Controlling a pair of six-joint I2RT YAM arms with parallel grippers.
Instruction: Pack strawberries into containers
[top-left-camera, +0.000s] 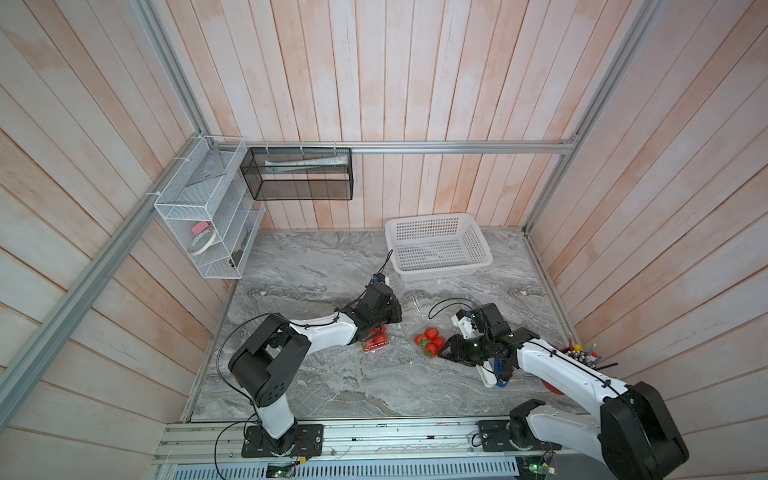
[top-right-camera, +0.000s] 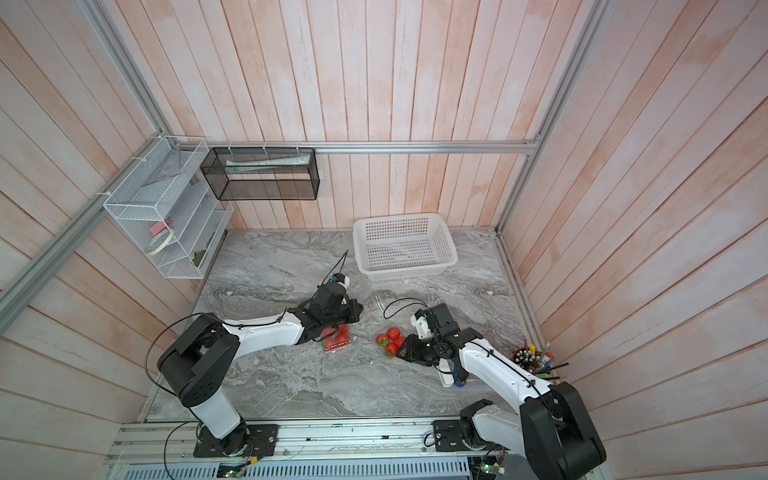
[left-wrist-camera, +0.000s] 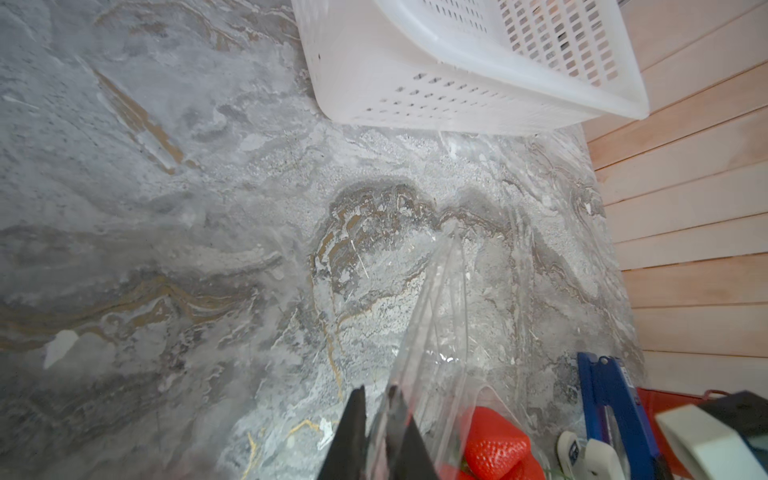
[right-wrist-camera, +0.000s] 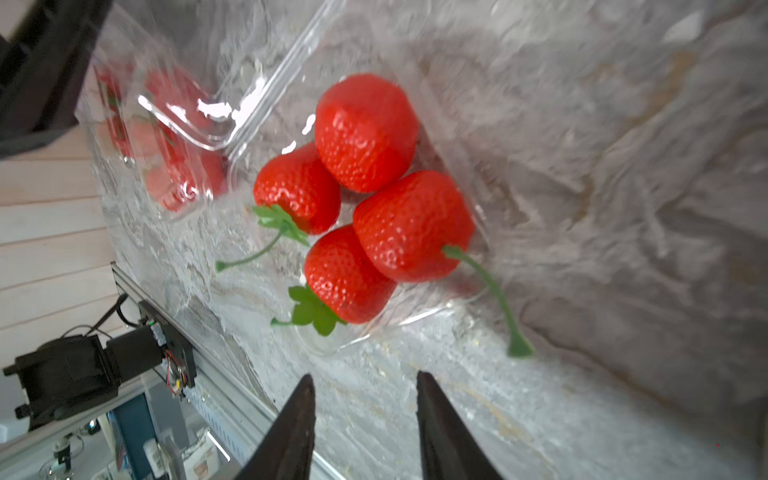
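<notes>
In the right wrist view, a clear plastic container (right-wrist-camera: 364, 340) holds several red strawberries (right-wrist-camera: 368, 132). Some have green leaves, and one green stem pokes over its edge. My right gripper is beside the container, fingers apart and nothing between them. My left gripper is shut on a clear plastic flap (left-wrist-camera: 436, 320), seemingly the lid of this container, which stands raised. A second clear container (right-wrist-camera: 180, 172), also with strawberries, lies beyond; in the top left view it is under the left gripper (top-left-camera: 396, 312).
A white perforated basket (top-left-camera: 438, 270) stands empty at the back of the marble table. Near my right gripper lies a blue and white object (top-left-camera: 502, 372). A bowl of colourful items (top-right-camera: 532, 361) sits by the right edge. Free table (top-left-camera: 352, 392) stretches along the front.
</notes>
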